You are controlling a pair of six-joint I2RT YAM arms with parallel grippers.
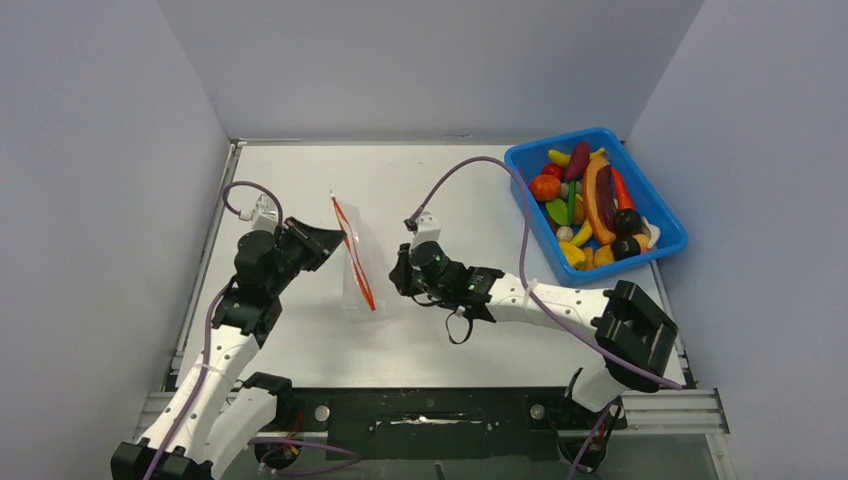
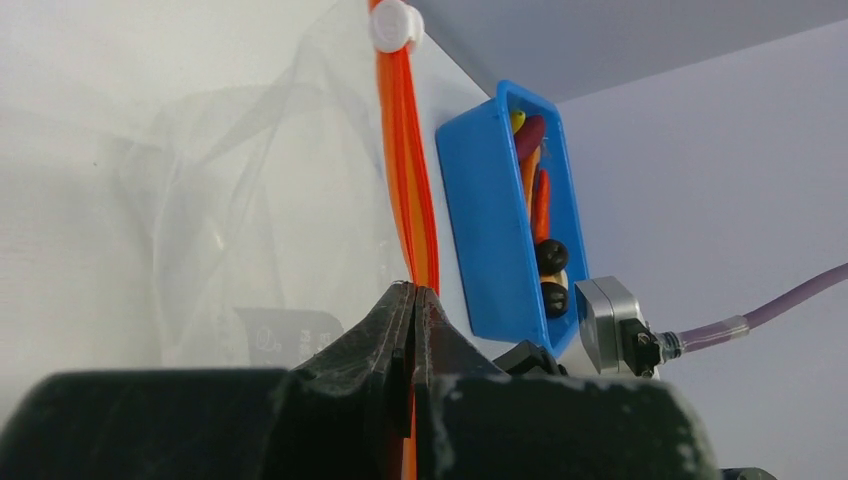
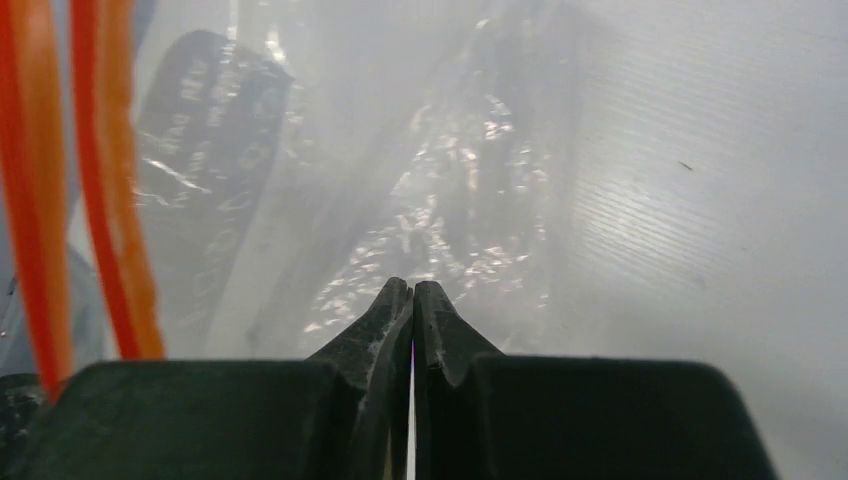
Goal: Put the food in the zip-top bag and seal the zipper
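The clear zip bag (image 1: 372,255) with its orange zipper edge (image 1: 364,283) hangs from my left gripper (image 1: 343,236), whose fingers are shut on the zipper side about midway along. A white slider (image 2: 391,26) sits toward the far end of the zipper in the left wrist view. Two orange strips (image 3: 117,220) run apart from each other in the right wrist view. My right gripper is shut with nothing showing between its tips; from above it stands to the right of the bag with a gap. No food shows inside the bag.
A blue bin (image 1: 668,238) full of toy fruit and vegetables, such as a tomato (image 1: 545,188) and an eggplant (image 1: 577,160), stands at the back right. The white table (image 1: 450,350) is otherwise bare. Walls close in on both sides and the back.
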